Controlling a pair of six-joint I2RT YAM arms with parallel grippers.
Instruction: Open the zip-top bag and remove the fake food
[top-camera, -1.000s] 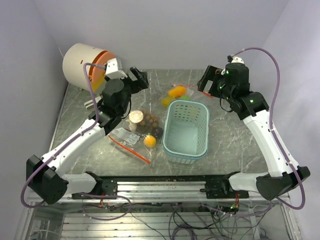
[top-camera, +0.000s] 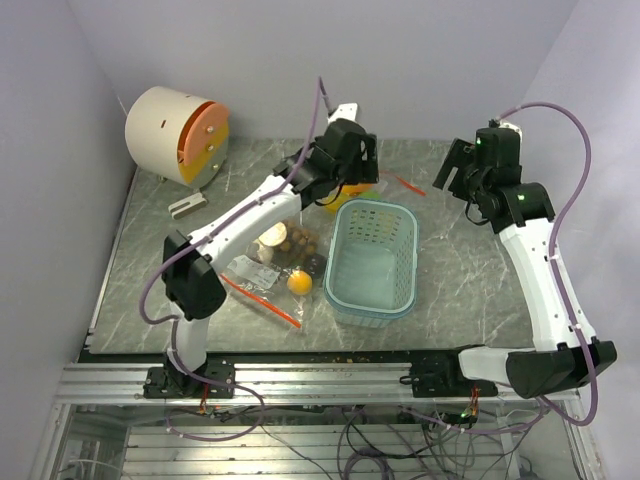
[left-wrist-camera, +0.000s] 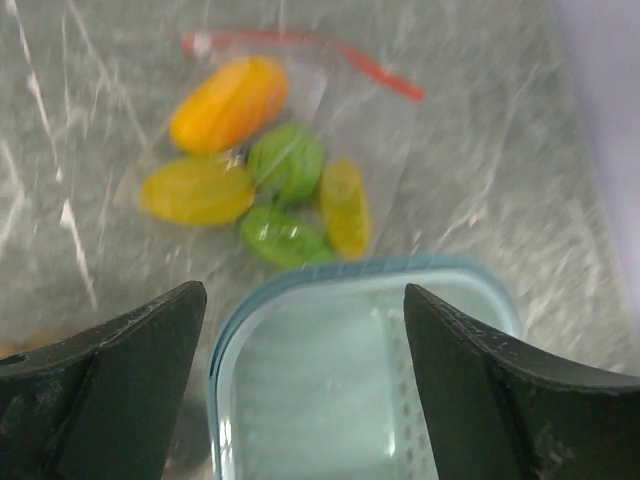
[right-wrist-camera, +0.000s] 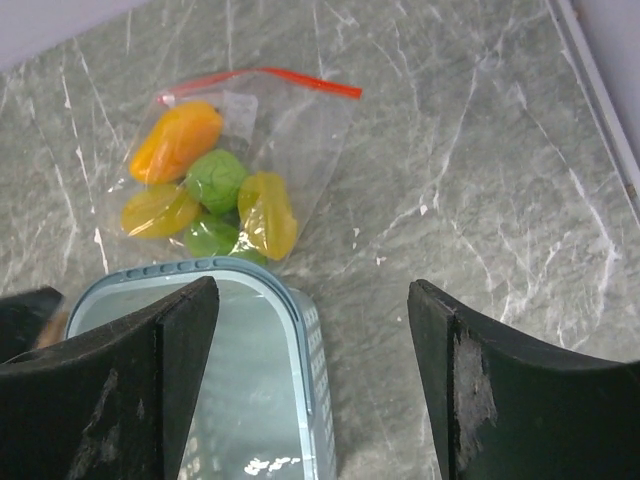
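Observation:
Behind the basket lies a clear zip bag (right-wrist-camera: 315, 130) with a red strip along its far edge. Inside it are an orange pepper (right-wrist-camera: 176, 142), a green round piece (right-wrist-camera: 216, 181), yellow pieces (right-wrist-camera: 267, 213) and another green piece at the basket rim. My left gripper (top-camera: 368, 160) hovers over this bag and hides part of it from above; its fingers stand open and empty. To the right, over bare table, hangs my right gripper (top-camera: 455, 168), its fingers apart with nothing between them. A second clear bag (top-camera: 262, 300) with a red strip lies left of the basket, with an orange fruit (top-camera: 299, 283) and brown pieces.
A pale blue-green basket (top-camera: 413, 262) stands empty at mid-table, close against the far bag. A white and orange drum (top-camera: 160, 130) sits at the back left, with a small grey block (top-camera: 188, 205) before it. The table's right side is clear.
My left gripper has swung right from the drum side to over the far bag. The right gripper has drifted right, and its fingers have narrowed. Bags and basket have stayed put.

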